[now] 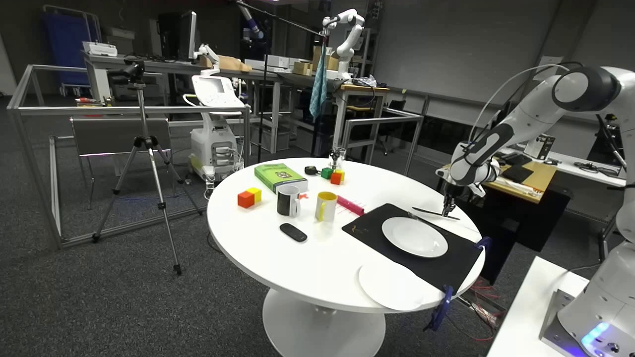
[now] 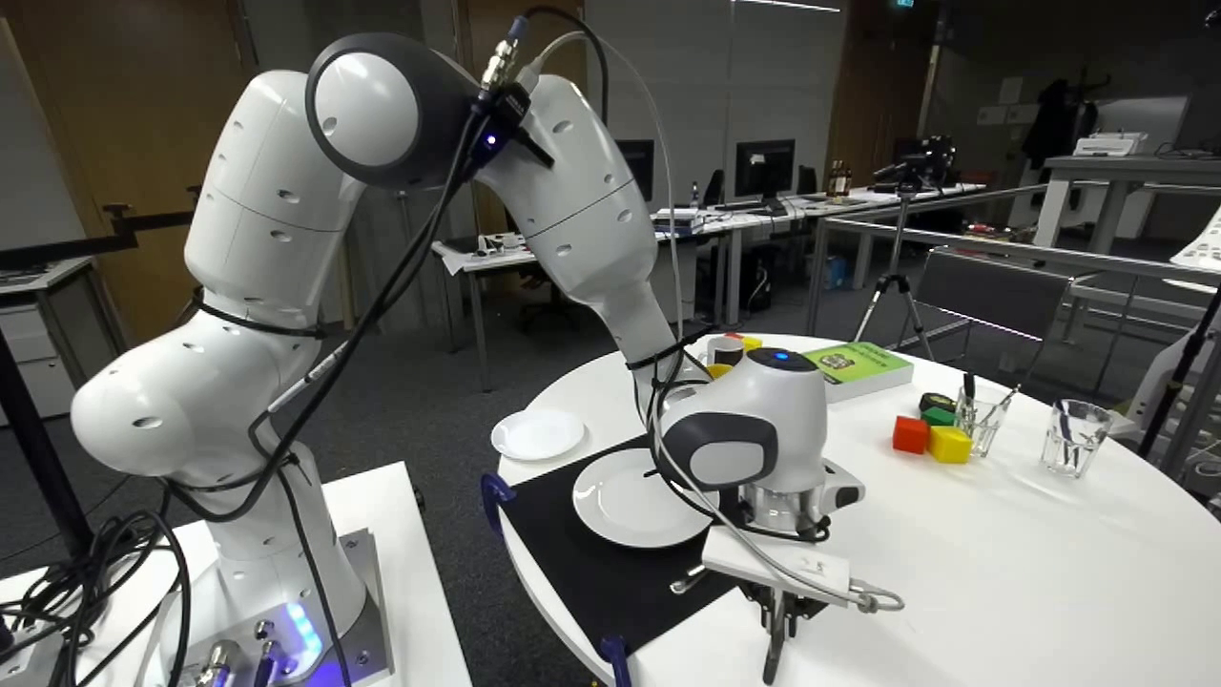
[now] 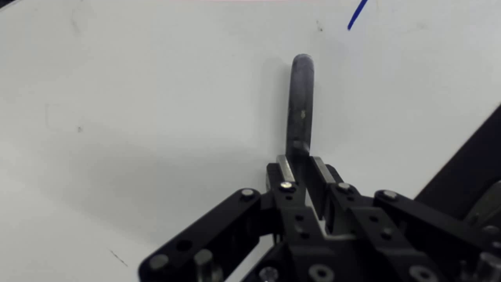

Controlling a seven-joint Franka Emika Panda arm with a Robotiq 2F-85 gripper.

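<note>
In the wrist view my gripper is shut on a slim dark metal utensil (image 3: 301,101), its rounded end pointing away over the white table. Exterior view 1 shows this utensil (image 1: 429,212) as a long thin piece, likely a knife, close to the tabletop beside the black mat; whether it touches the table I cannot tell. A white plate (image 1: 414,237) sits on the black mat (image 1: 375,219). Another piece of cutlery (image 2: 688,580) lies on the mat beside the plate, partly hidden. The gripper (image 2: 776,634) points down just off the mat's edge.
A second white plate (image 1: 390,286) lies by the table's near edge. Blue clamps (image 1: 439,309) hold the mat's edge. Two mugs, a green book (image 1: 280,176), coloured blocks (image 2: 948,445) and glasses (image 2: 1073,439) stand farther off. Bare table surrounds the gripper.
</note>
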